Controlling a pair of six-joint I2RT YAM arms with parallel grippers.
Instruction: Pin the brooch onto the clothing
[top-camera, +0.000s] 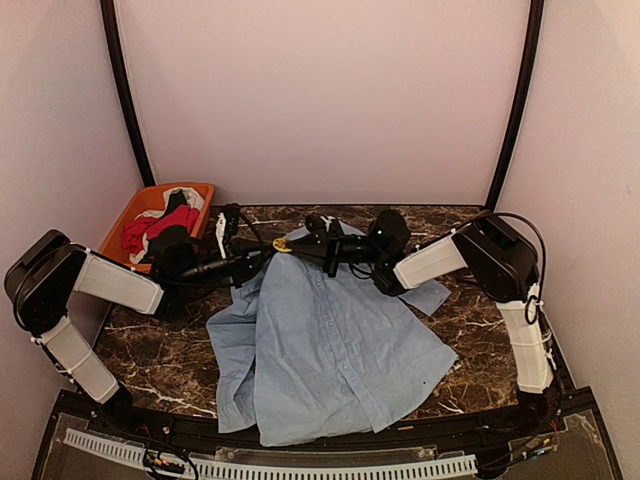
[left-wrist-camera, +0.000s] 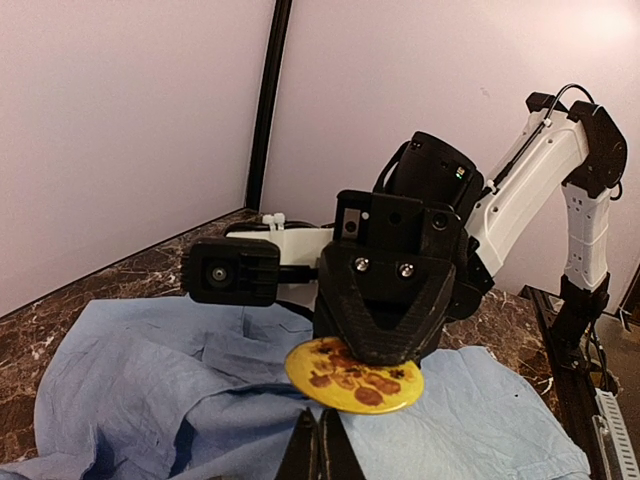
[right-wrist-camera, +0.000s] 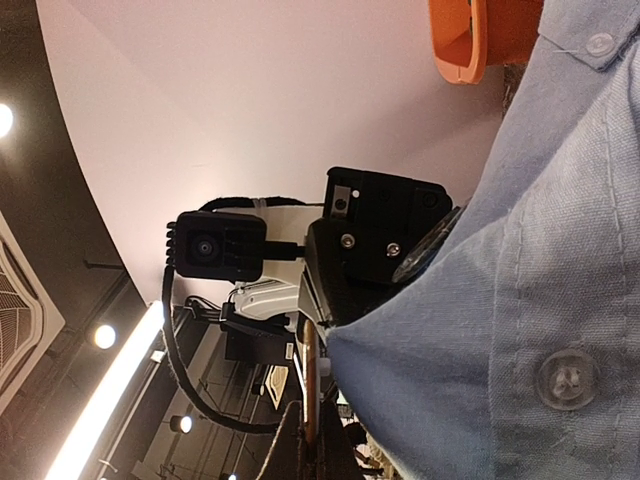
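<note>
The yellow brooch (top-camera: 282, 244), with brown markings, is between the two grippers above the light-blue shirt (top-camera: 340, 350). In the left wrist view its round face (left-wrist-camera: 355, 385) sits at the tip of my right gripper, just beyond the shut tips of my left gripper. My left gripper is shut at the lifted shirt fabric; whether cloth is between its fingers is unclear. In the right wrist view the fabric (right-wrist-camera: 420, 390) rises to the left gripper's tip, and a thin edge-on object stands at the shut fingers of my right gripper, probably the brooch.
An orange bin (top-camera: 120, 230) with red, white and dark cloth stands at the back left. Bare marble tabletop (top-camera: 480, 370) shows either side of the shirt. White walls enclose the back and sides.
</note>
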